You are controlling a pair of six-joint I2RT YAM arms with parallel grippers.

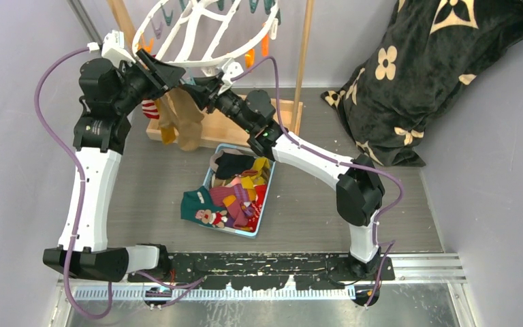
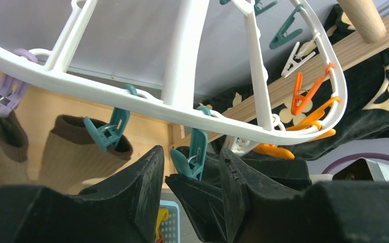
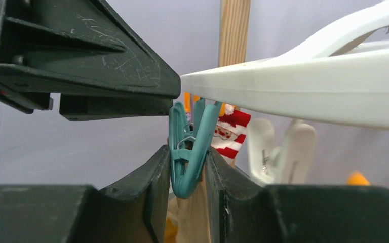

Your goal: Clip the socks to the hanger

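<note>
The white hanger (image 1: 214, 56) with coloured clips fills the top middle. My right gripper is shut on a teal clip (image 3: 197, 147) hanging under its rim. My left gripper stands part open just below that clip, empty between its fingers, at the left of the right one in the top view. Brown socks (image 2: 81, 157) and a striped sock (image 1: 148, 109) hang from other clips. A blue bin (image 1: 264, 204) of socks sits on the floor below.
A wooden stand (image 1: 219, 129) holds the hanger. A dark patterned cushion (image 1: 415, 82) lies at the back right. Walls close both sides; floor right of the bin is clear.
</note>
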